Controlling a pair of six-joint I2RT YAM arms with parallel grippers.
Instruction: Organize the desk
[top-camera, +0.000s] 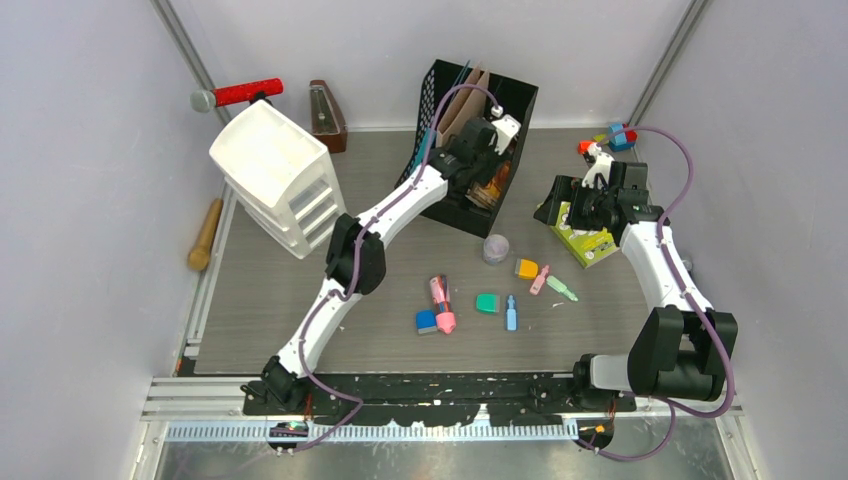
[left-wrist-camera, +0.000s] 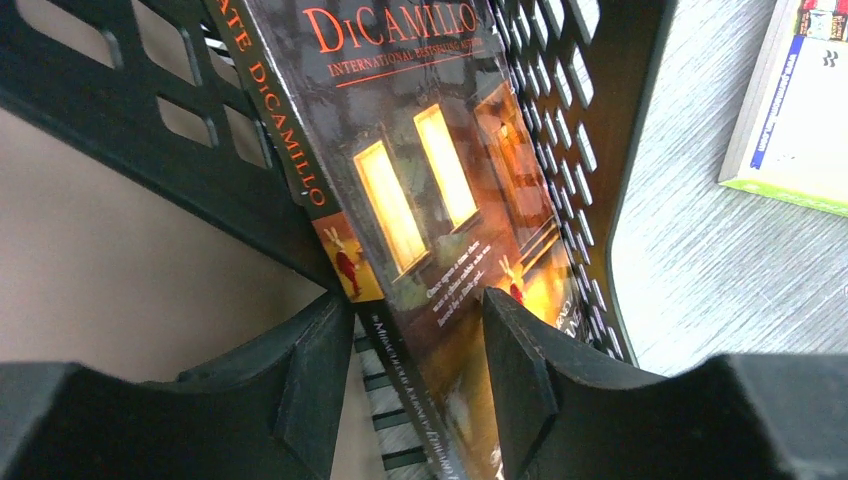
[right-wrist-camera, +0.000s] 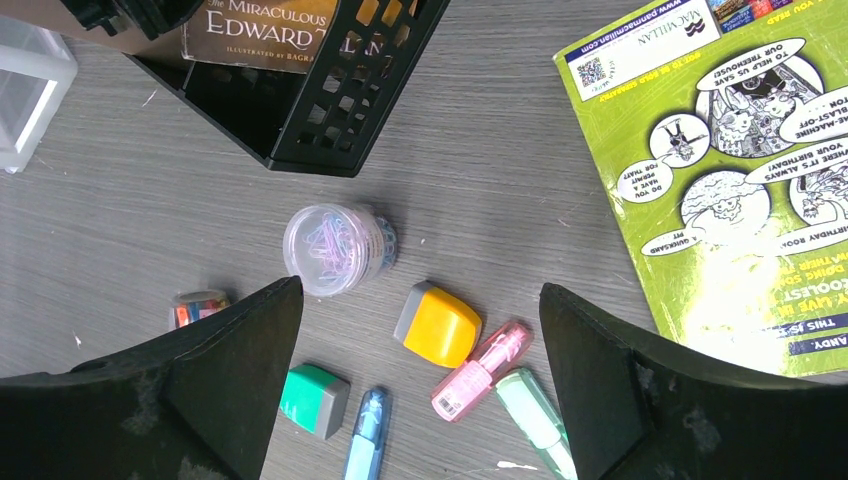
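My left gripper is inside the black file holder (top-camera: 450, 215), its fingers apart at the spine and cover of a DiCamillo book (left-wrist-camera: 460, 240); whether they grip it is unclear. My right gripper stands open above the desk beside the green book (right-wrist-camera: 700, 220). Below it are a cup of paper clips (right-wrist-camera: 330, 250), a yellow block (right-wrist-camera: 445, 330), teal block (right-wrist-camera: 305, 400), blue marker (right-wrist-camera: 368, 440), pink marker (right-wrist-camera: 470, 385) and green marker (right-wrist-camera: 530, 420). A pink tool (top-camera: 444, 315) and blue block (top-camera: 425, 322) lie left of them.
A white drawer unit (top-camera: 260, 150) stands on the left, a metronome (top-camera: 328, 115) at the back. Colourful toys (top-camera: 622, 140) sit at the back right. The front left of the desk is clear.
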